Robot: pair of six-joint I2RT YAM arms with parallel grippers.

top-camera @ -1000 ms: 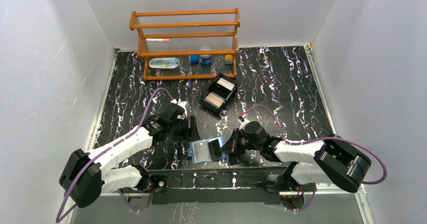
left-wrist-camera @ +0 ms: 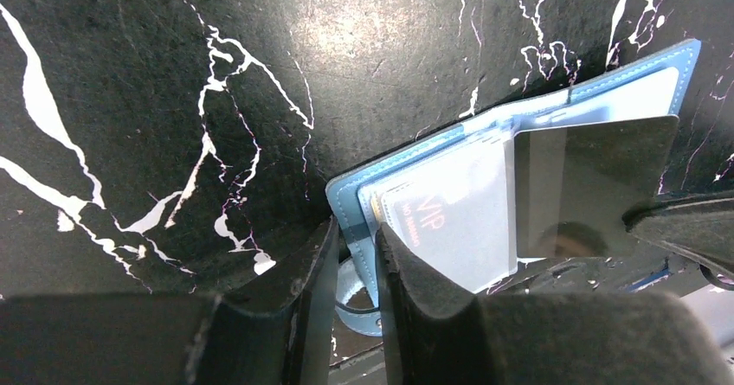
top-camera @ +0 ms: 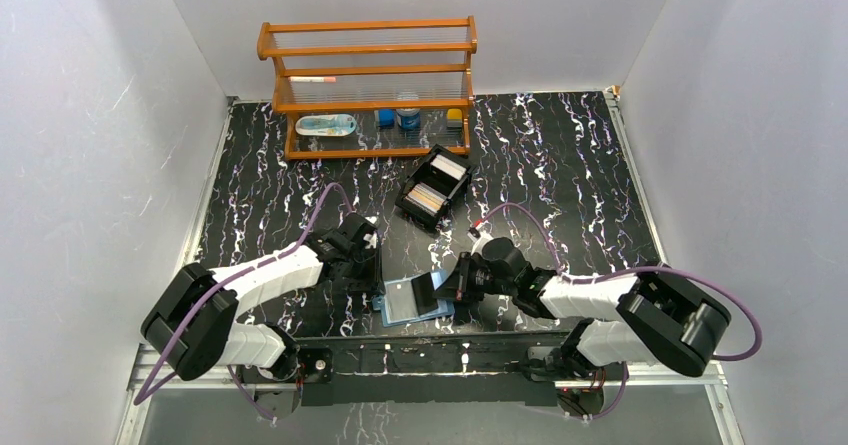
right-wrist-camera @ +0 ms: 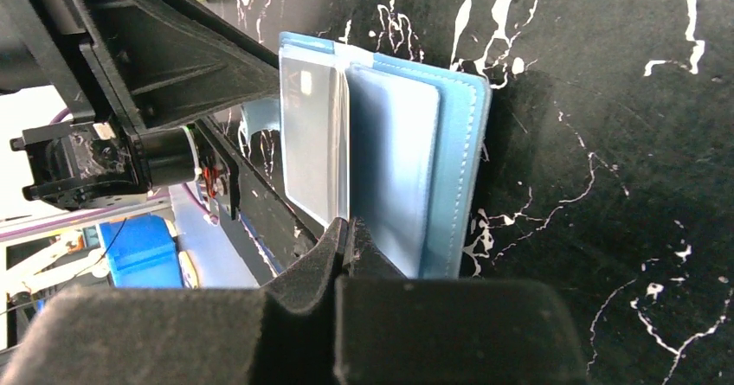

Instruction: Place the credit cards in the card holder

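Observation:
The light blue card holder (top-camera: 399,302) lies spread open on the dark table. Its left clear sleeve (left-wrist-camera: 459,203) shows faint "VIP" lettering. A dark, glossy sleeve page (left-wrist-camera: 597,186) stands raised near its middle. At that page's edge my right gripper is shut, with the thin page at its fingertips. My left gripper is part open, a narrow gap between its fingers, over the holder's left edge near the strap (left-wrist-camera: 359,316). Whether it touches the holder is hard to tell. No loose credit card can be made out.
Behind the arms sits an open black case (top-camera: 433,187) with rows of pale, tan strips. A wooden rack (top-camera: 370,105) with several small items stands at the back. Bare table lies on both sides of the case. The table's front edge is close to the holder.
My left gripper has come down and slightly toward the front, to the holder's left edge, and its fingers have narrowed. The right gripper and the holder have hardly moved.

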